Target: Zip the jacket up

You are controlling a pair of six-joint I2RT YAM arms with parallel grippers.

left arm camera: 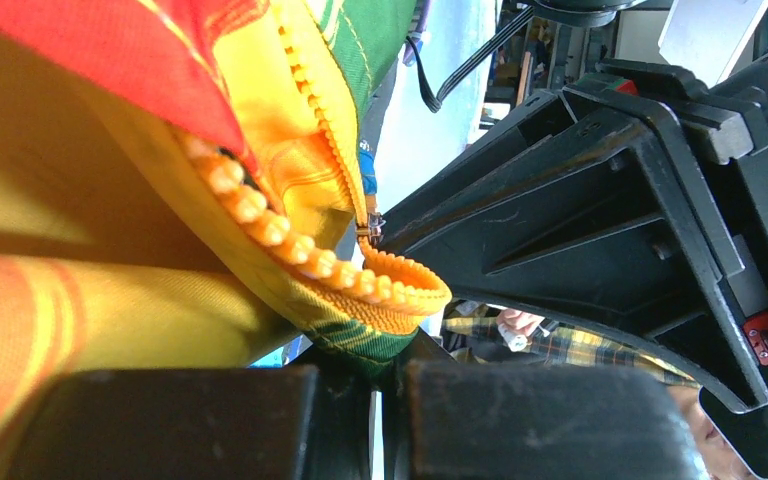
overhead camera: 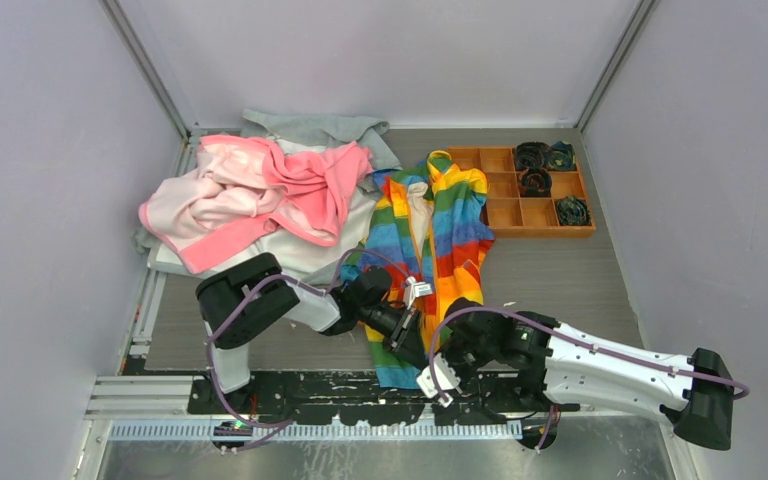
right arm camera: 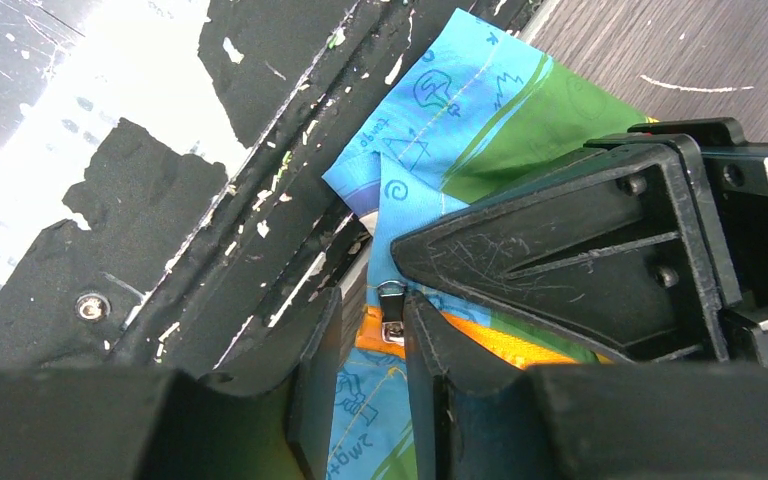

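Observation:
The rainbow jacket [overhead camera: 450, 230] lies open at the middle, its hem under both grippers at the front edge. In the left wrist view my left gripper is shut on the jacket's zip edge, where an orange zipper tape [left arm camera: 290, 250] loops down into the fingertips. In the right wrist view my right gripper is part open, its right finger beside a metal zip piece [right arm camera: 392, 315] on the blue hem [right arm camera: 430, 130]. The other gripper's black body lies just above it, over the fabric.
A pile of pink and grey clothes [overhead camera: 250, 200] fills the back left. A wooden compartment tray [overhead camera: 505, 210] with rolled dark items stands back right. The wooden floor [overhead camera: 550, 280] is clear right of the jacket. A black edge runs along the front.

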